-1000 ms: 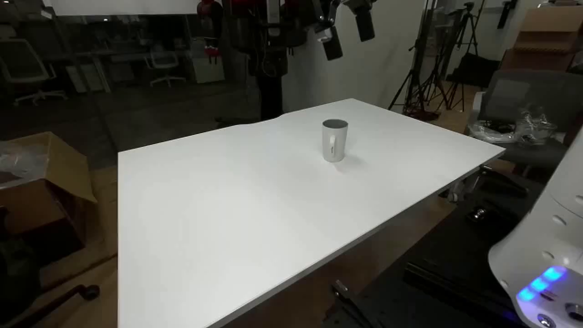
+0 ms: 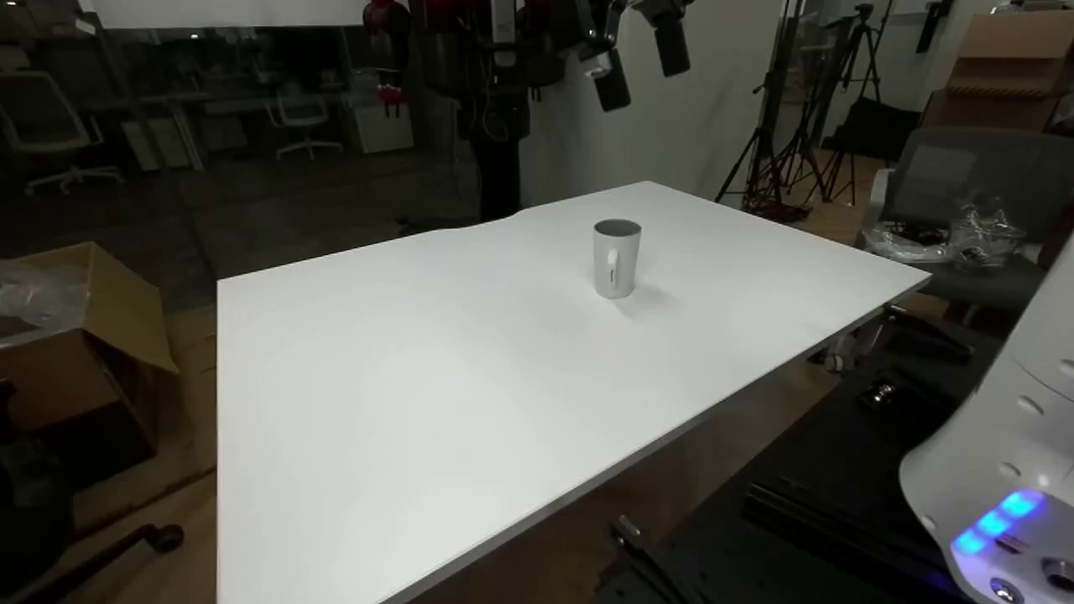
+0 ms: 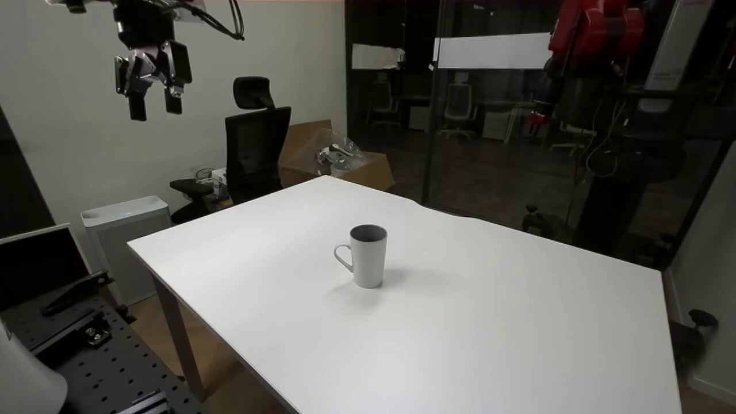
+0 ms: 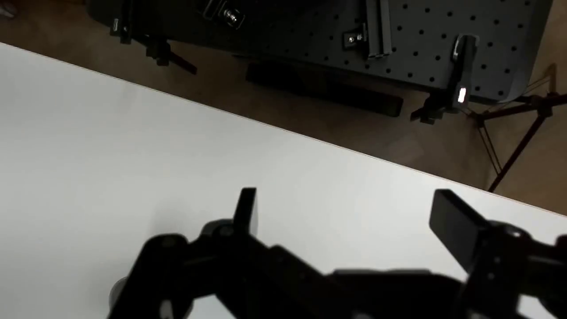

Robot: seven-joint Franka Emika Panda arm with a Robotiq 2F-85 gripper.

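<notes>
A pale grey mug [image 2: 617, 263] with a dark inside stands upright on the white table [image 2: 433, 352]. Its handle faces the camera in exterior view 1, while in exterior view 2 the mug [image 3: 368, 259] has its handle to the left. High above the table, well apart from the mug, hangs my gripper [image 3: 156, 110]; exterior view 1 catches the gripper [image 2: 644, 80] at the top edge. Its fingers are spread wide with nothing between them. In the wrist view the gripper has bare tabletop beneath, and the mug is mostly hidden behind the gripper's left side.
Apart from the mug the tabletop is bare. A black perforated bench [image 4: 425, 48] lies beyond a gap along one table edge. Cardboard boxes [image 2: 60, 372], chairs and tripods stand off the table. Another dark robot [image 3: 600, 41] is behind it.
</notes>
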